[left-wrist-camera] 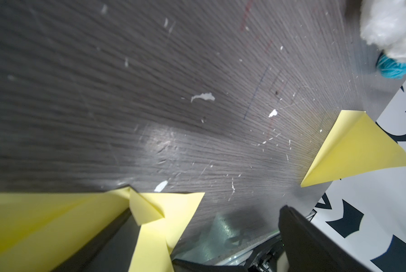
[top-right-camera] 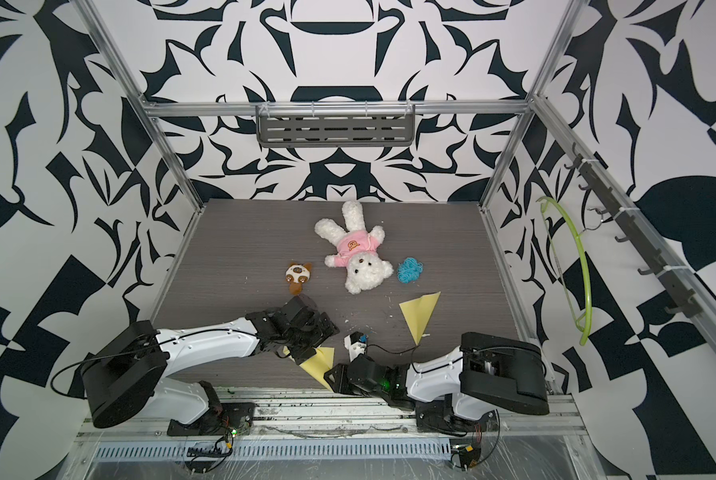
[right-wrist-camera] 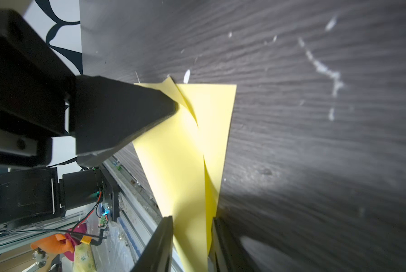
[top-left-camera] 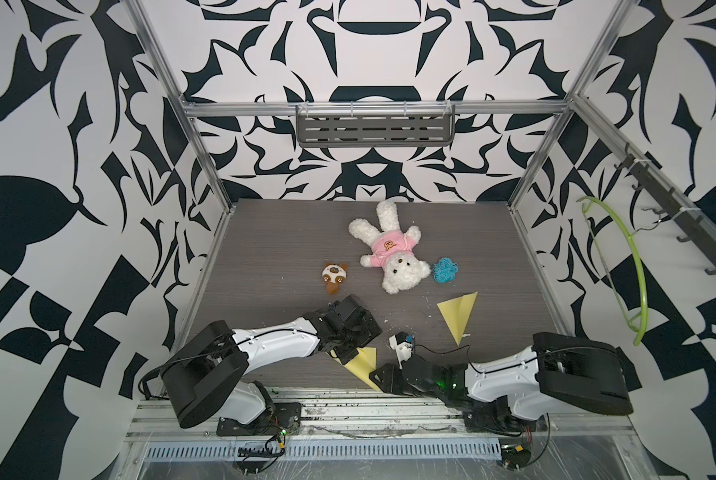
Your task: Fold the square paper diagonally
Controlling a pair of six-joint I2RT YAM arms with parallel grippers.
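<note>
A yellow paper (top-left-camera: 363, 364) lies at the table's front between my grippers, partly folded over, with creases and a small turned corner in the left wrist view. My left gripper stands open over its edge, a dark finger pressed close on the paper. My right gripper is low at the paper's near end, its fingertips on either side of the yellow paper; whether they grip it is unclear. A second yellow paper (top-left-camera: 458, 313), a triangle, lies to the right.
A white teddy bear (top-left-camera: 397, 264) in a pink shirt, a blue yarn ball (top-left-camera: 445, 269) and a brown-and-white plush toy (top-left-camera: 334, 276) lie farther back. The table's left part and back corners are clear.
</note>
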